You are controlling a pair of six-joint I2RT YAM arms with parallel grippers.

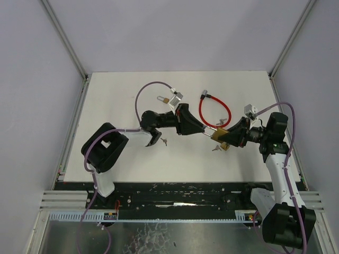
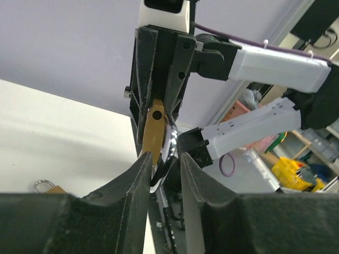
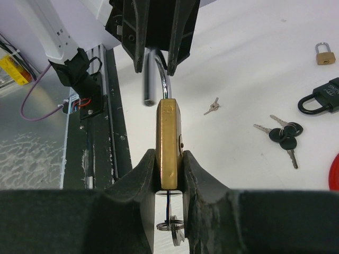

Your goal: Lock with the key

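A brass padlock [image 3: 168,143] with a long silver shackle [image 3: 163,79] is clamped between the fingers of my right gripper [image 1: 218,135], above the table. One shackle leg goes into the body; the other ends free beside it. Facing it from the left, my left gripper [image 1: 204,129] has its fingers [image 3: 139,58] apart with the shackle's bow between them. In the left wrist view the shackle [image 2: 170,148] shows just beyond the left fingertips, the brass body behind it. Small keys on a ring [image 3: 175,227] show below the body; whether one sits in the keyhole I cannot tell.
On the table lie black-headed keys [image 3: 283,135], a black padlock [image 3: 329,95], a small brass padlock [image 1: 166,99], a loose key [image 1: 164,141] and a red cable lock [image 1: 228,108]. Another small brass padlock [image 1: 225,145] lies under my right gripper. The table's front left is clear.
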